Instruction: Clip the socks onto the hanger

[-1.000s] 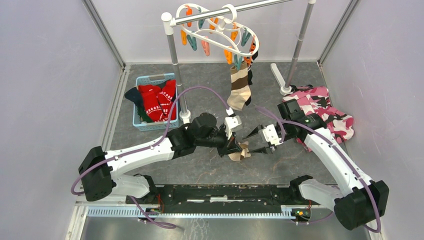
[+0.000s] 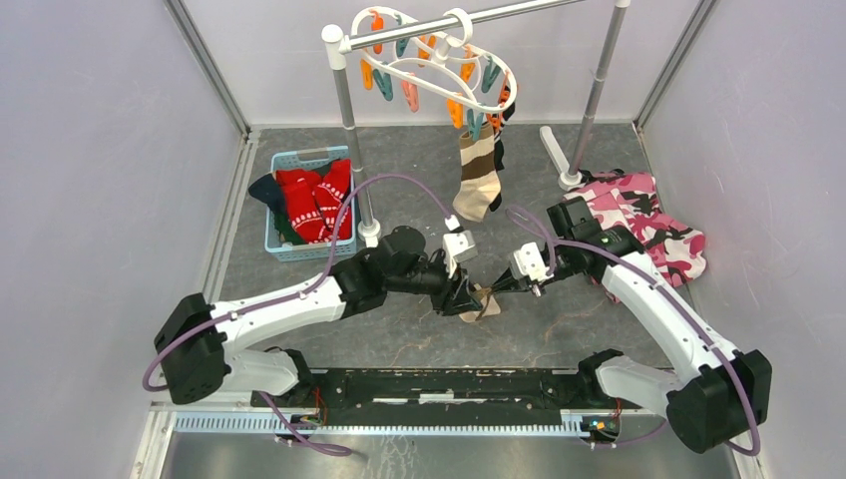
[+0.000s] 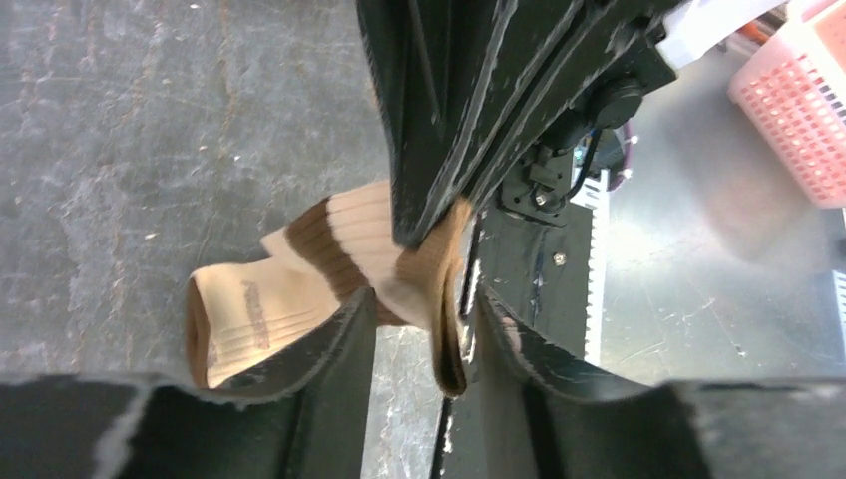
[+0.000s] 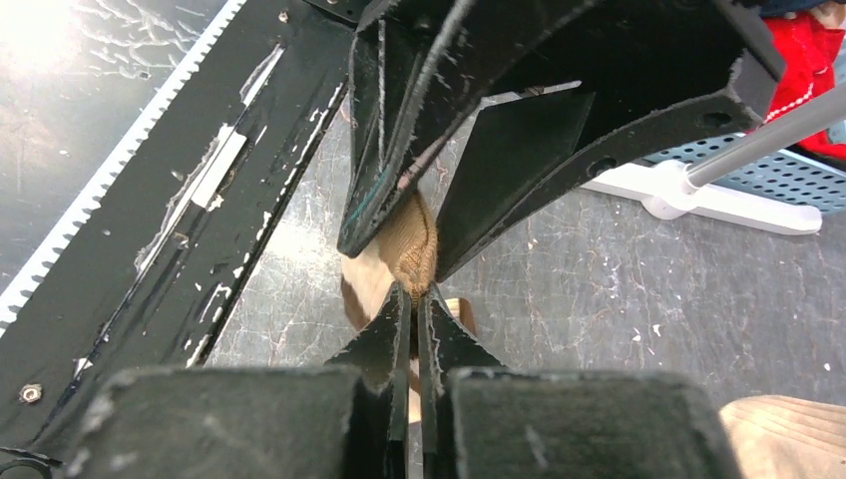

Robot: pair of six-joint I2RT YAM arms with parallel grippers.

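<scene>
A beige and brown striped sock (image 2: 481, 309) hangs between the two grippers, low over the floor's middle. In the right wrist view, my right gripper is shut on the gathered edge of the sock (image 4: 416, 249). The fingers of my left gripper stand apart on either side of the sock's cuff (image 3: 446, 329), and they look loose around it. The white hanger (image 2: 489, 105), with orange, teal and pink clips, is on the rail at the back. A matching striped sock (image 2: 476, 170) and a dark one behind it hang from its right side.
At the back left stands a blue basket (image 2: 309, 253) holding red and dark socks. Pink camouflage cloth (image 2: 653, 225) lies at the right wall. Rack posts (image 2: 357, 160) rise on both sides of the hanger.
My right gripper has moved left to the sock and shut on its edge; it was open before. The left gripper's fingers have come apart around the sock, with its arm nearly in place.
</scene>
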